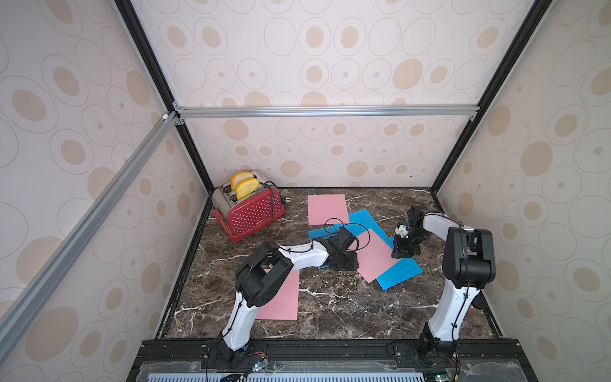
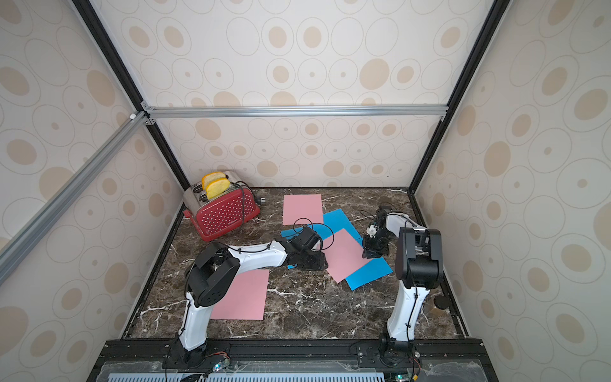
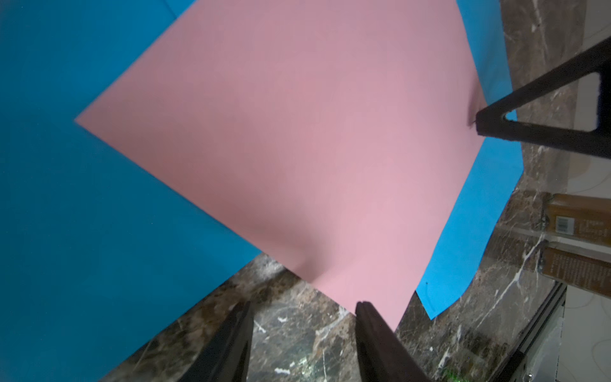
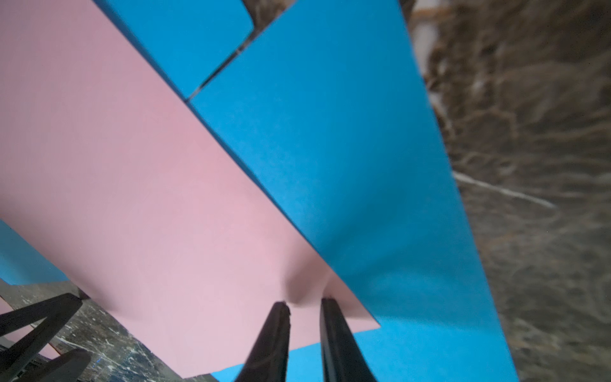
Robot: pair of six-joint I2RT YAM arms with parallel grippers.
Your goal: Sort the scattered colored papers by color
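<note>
A pink sheet (image 1: 376,254) lies askew over several blue sheets (image 1: 401,273) right of the table's middle. My right gripper is nearly closed at that pink sheet's right-hand part, shut on it, though the pinch itself is hard to make out. From the other side, my left gripper stands part open near the same sheet's edge, its fingers apart with nothing seen held. Another pink sheet (image 1: 327,208) is flat at the back. A further pink one (image 1: 280,302) lies at the front left, partly under the left arm.
A red toaster (image 1: 254,213) with yellow slices (image 1: 247,186) stands at the back left. The front middle of the dark marble table (image 1: 347,312) is bare. Both arms reach in close together over the papers.
</note>
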